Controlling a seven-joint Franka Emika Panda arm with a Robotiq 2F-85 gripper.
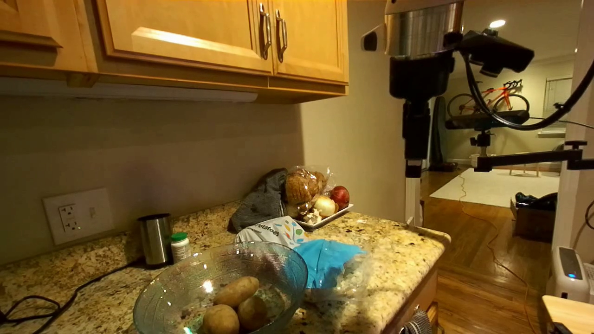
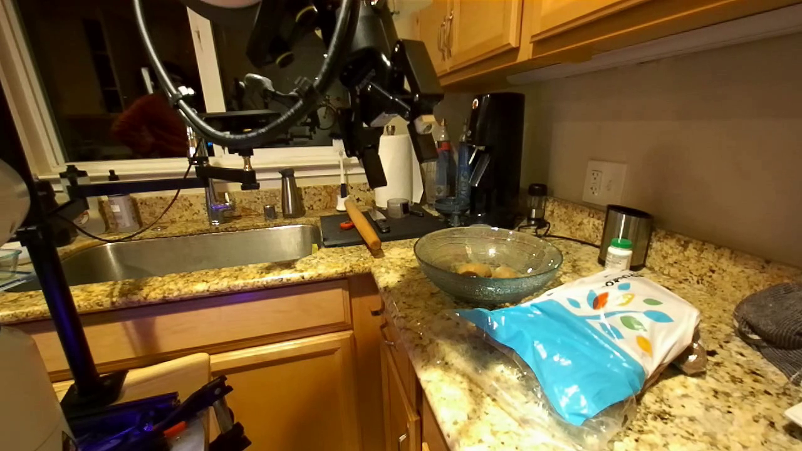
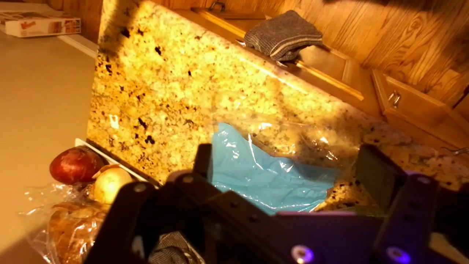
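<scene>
My gripper (image 2: 402,159) is open above the counter, its two dark fingers wide apart and nothing between them. In the wrist view, one finger (image 3: 203,160) shows left of centre and the other to the right, with a blue and white potato bag (image 3: 268,176) on the counter beyond the gap. A clear plastic part spreads out from the bag's blue end. Beside the bag stands a large glass bowl (image 1: 167,284) with several brown potatoes (image 1: 221,320) in it. The bowl is out of sight in the wrist view.
A tray (image 1: 334,215) with onions (image 1: 324,205) and bagged bread (image 1: 303,186) sits at the counter's far end beside a grey cloth (image 1: 261,203). A steel cup (image 1: 156,239) and a green-capped bottle (image 1: 180,247) stand by the wall. Cabinets (image 1: 195,33) overhang the counter.
</scene>
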